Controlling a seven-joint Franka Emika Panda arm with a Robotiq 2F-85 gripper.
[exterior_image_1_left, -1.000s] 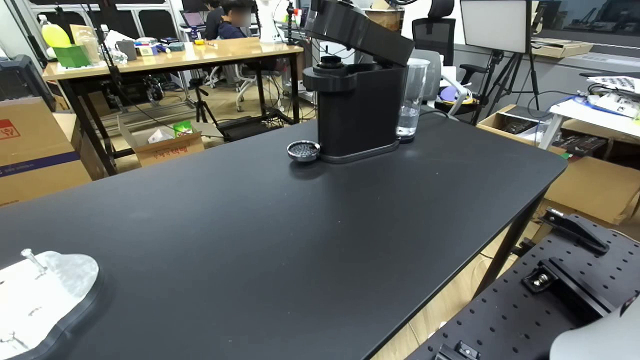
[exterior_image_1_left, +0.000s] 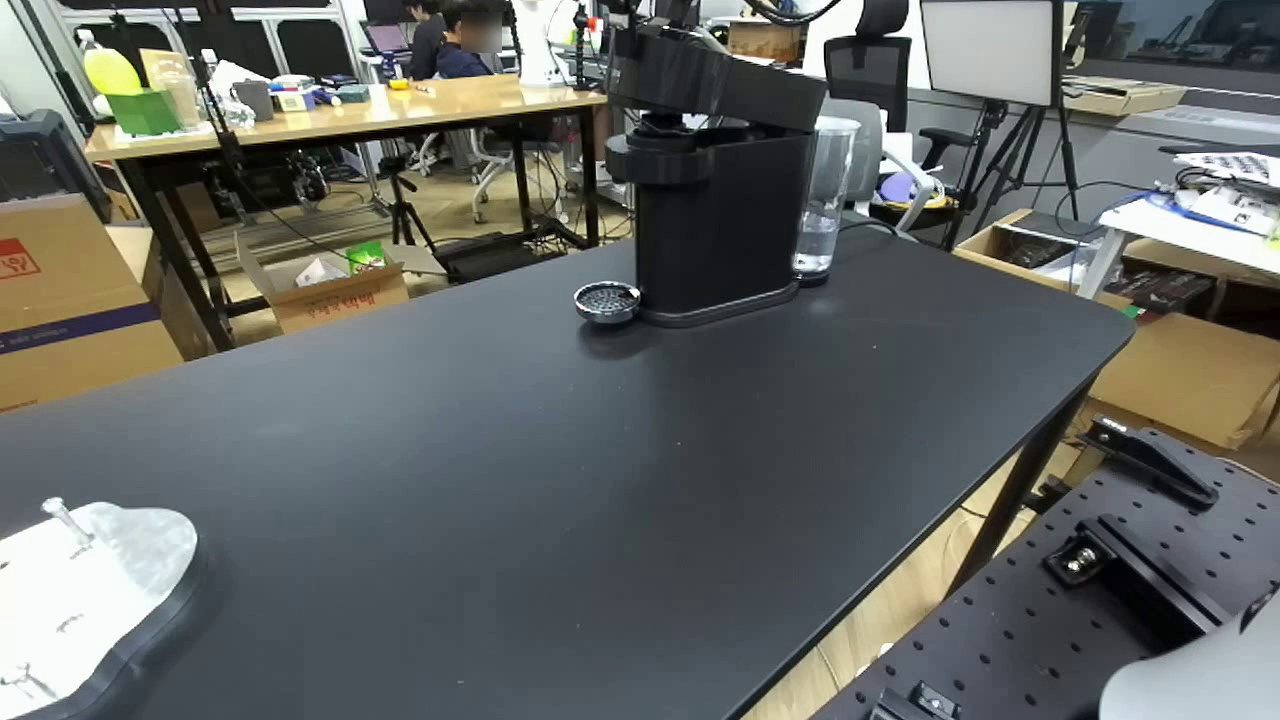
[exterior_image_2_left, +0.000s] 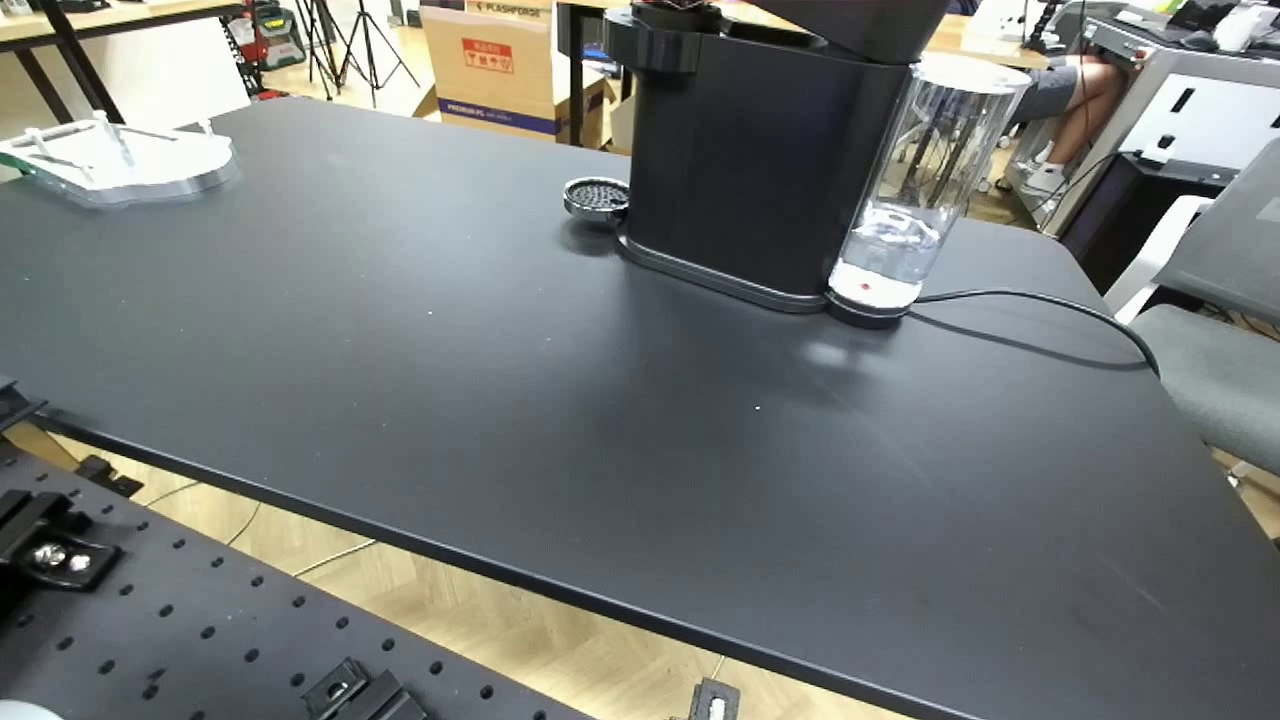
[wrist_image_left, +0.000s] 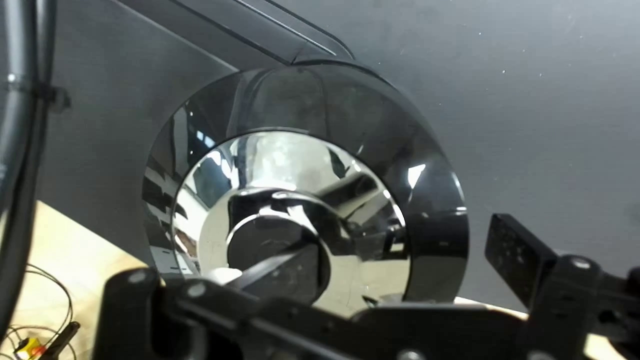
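A black coffee machine (exterior_image_1_left: 720, 228) stands on the dark table, its lid (exterior_image_1_left: 716, 78) tilted part way above the body. Seen from above in the wrist view, the rounded lid end (wrist_image_left: 384, 120) bears a shiny chrome disc (wrist_image_left: 288, 162) with a dark round centre. My gripper is open over this end, its fingers (wrist_image_left: 517, 258) wide apart and nothing gripped between them. Whether a finger touches the lid cannot be made out. The exterior views do not show the fingers clearly.
A clear water tank (exterior_image_2_left: 894, 240) rises behind the machine, and a round metal drip tray (exterior_image_1_left: 607, 301) juts from its front. A white board with pegs (exterior_image_1_left: 96, 576) lies at the table's other end. Much of the tabletop (exterior_image_1_left: 480, 480) between is bare.
The lid has swung down from a steeper tilt, so the gap between it and the machine's body is smaller. The machine's body and the tray have stayed in place.
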